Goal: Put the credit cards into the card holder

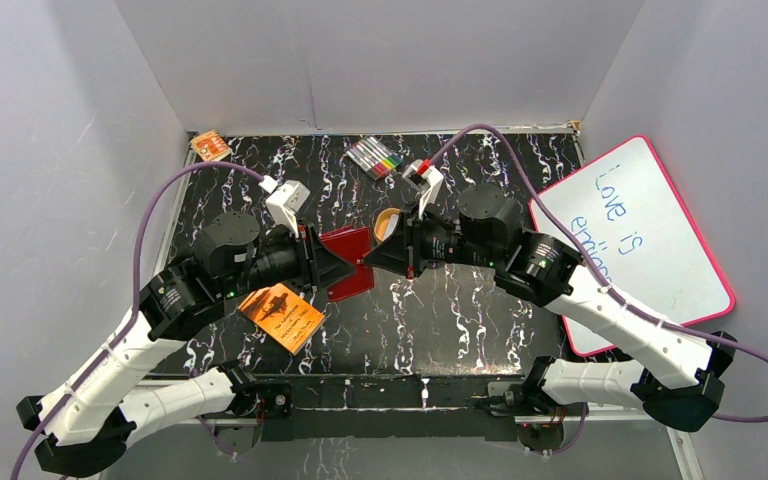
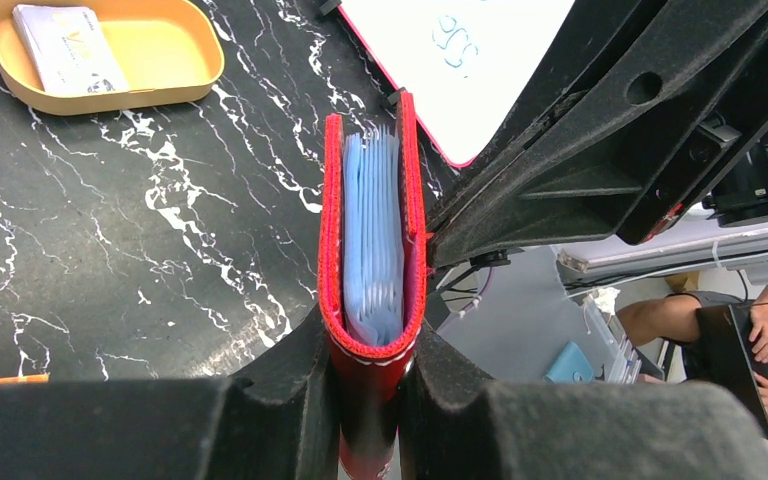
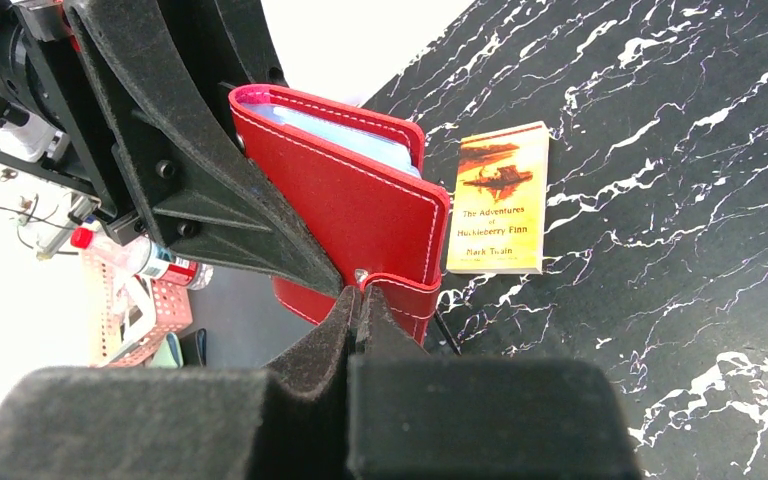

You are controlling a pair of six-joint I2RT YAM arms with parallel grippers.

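The red card holder point(image 3: 350, 200) is held upright mid-air at the centre, with pale blue sleeves point(image 2: 370, 230) showing in its open top. My left gripper is shut on the holder. My right gripper is shut at the holder's strap and snap edge; whether it grips the flap between its tips is hard to tell. Behind, a yellow tray point(image 2: 160, 55) holds a stack of white cards point(image 2: 68, 50) on the table.
An orange book point(image 1: 282, 315) lies at front left, markers point(image 1: 372, 157) and a small orange box point(image 1: 210, 146) at the back. A whiteboard point(image 1: 640, 260) covers the right side. The black marble table point(image 3: 690, 250) has bare areas.
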